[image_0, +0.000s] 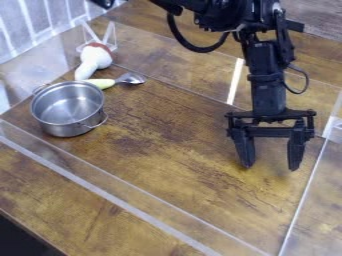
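My gripper (270, 150) hangs low over the right side of the wooden table, its two black fingers spread open with only bare wood visible between them. On the left stands a steel pot (67, 108). Behind it lie a white plush toy (92, 62) and a small metal spatula with a pale yellow-green handle, both well apart from my gripper.
The wooden table (160, 190) is clear through the middle and front. Pale strips run across it near the front and right. A white railing stands at the back left corner.
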